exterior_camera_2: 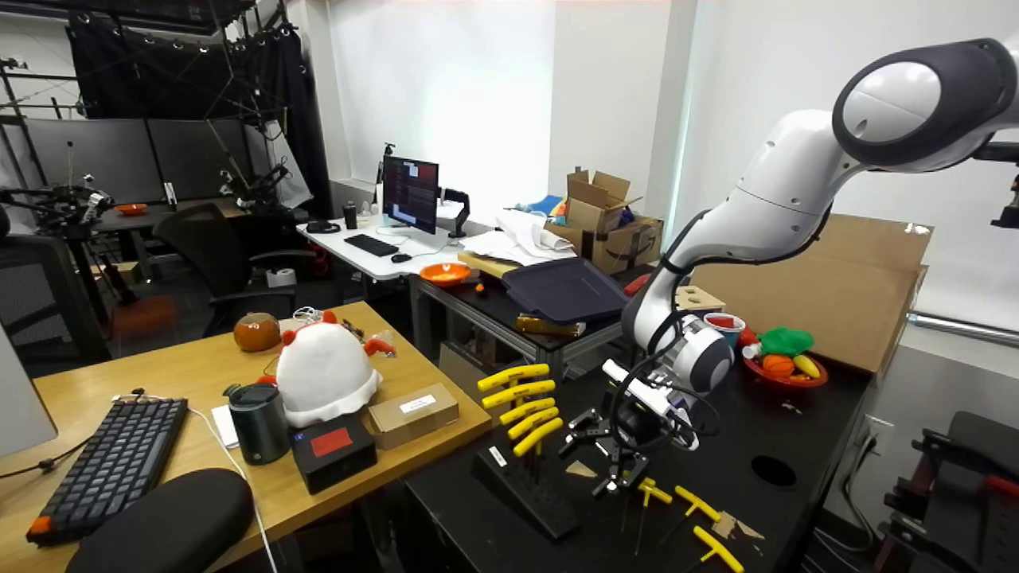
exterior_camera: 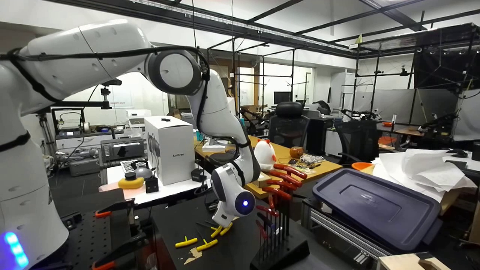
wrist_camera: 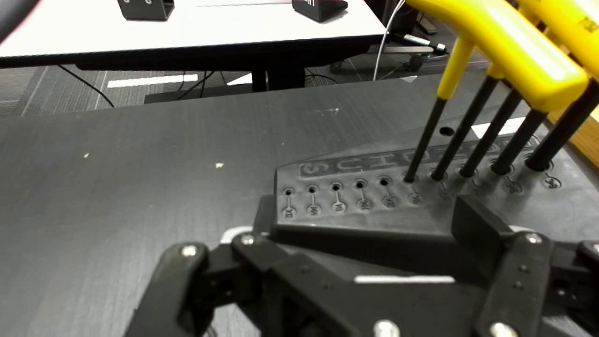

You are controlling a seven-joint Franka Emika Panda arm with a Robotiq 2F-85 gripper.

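Note:
My gripper is open, its two black fingers set wide apart with nothing gripped. Beyond them in the wrist view lies the black hex-key stand (wrist_camera: 359,208), with several empty holes on its left part. Yellow T-handle keys (wrist_camera: 505,50) stand upright in its right part. In exterior view 2 the gripper (exterior_camera_2: 587,463) is just right of the yellow-handled stand (exterior_camera_2: 525,492). Several loose yellow T-handle keys (exterior_camera_2: 697,503) lie on the black table beside it. From exterior view 1 the fingers are hidden behind the wrist; loose yellow keys (exterior_camera: 207,245) show in front.
A second stand with red-handled keys (exterior_camera: 281,193) rises close to the arm in exterior view 1. A red bowl of toy food (exterior_camera_2: 781,377) sits farther back on the black table. Bare tabletop (wrist_camera: 140,185) spreads left of the stand in the wrist view.

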